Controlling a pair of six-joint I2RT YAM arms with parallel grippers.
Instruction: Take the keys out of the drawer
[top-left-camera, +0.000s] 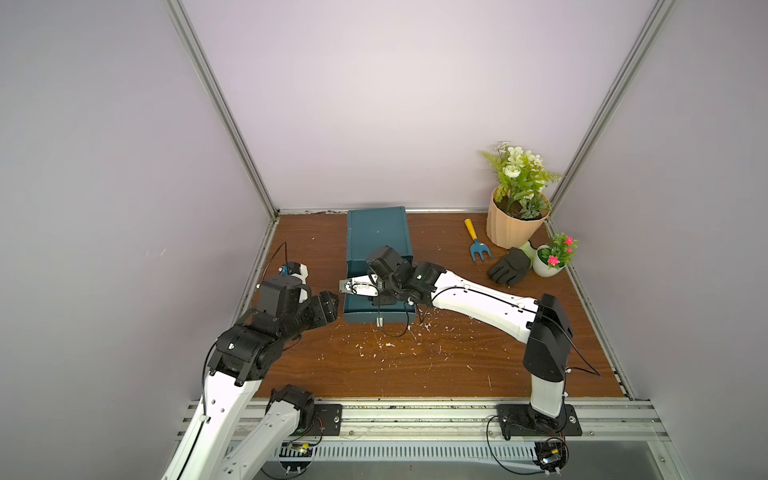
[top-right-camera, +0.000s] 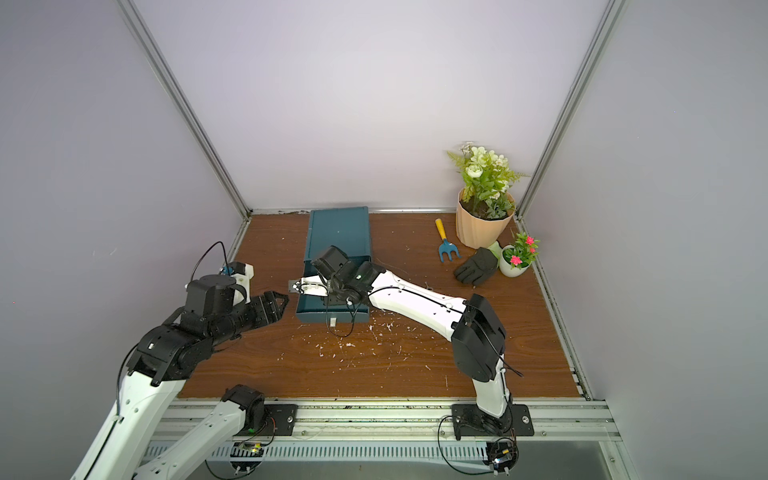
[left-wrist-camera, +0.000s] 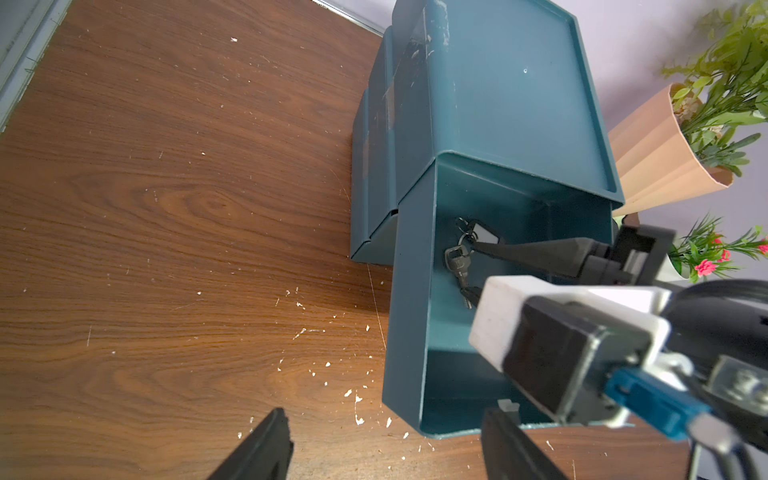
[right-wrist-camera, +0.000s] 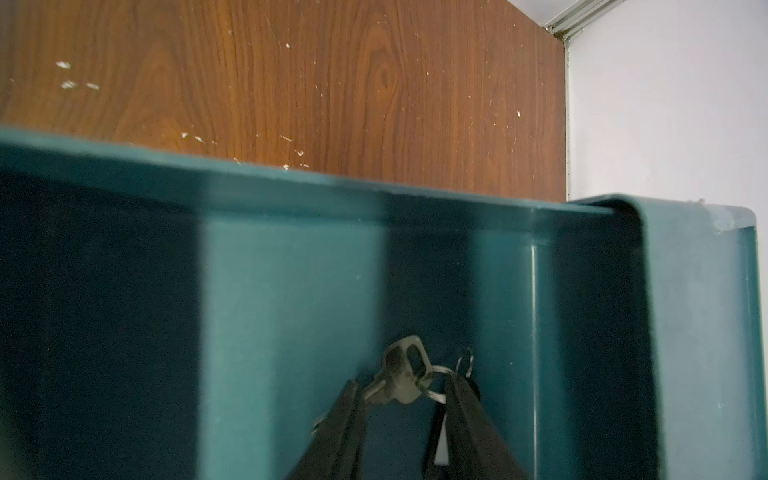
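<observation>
A teal box (top-left-camera: 377, 228) stands on the table with its drawer (left-wrist-camera: 412, 336) pulled out toward the front. Inside lie keys (left-wrist-camera: 457, 264) on a ring with a dark fob. My right gripper reaches down into the drawer, its fingers part open right at the keys; whether they touch them I cannot tell. My left gripper is open, left of and in front of the drawer, with nothing between its fingers.
At the back right stand a large flower pot (top-left-camera: 512, 224) and a small pot (top-left-camera: 552, 264), beside a hand fork (top-left-camera: 478, 246) and a dark glove (top-left-camera: 509, 268). The table front carries scattered pale flecks.
</observation>
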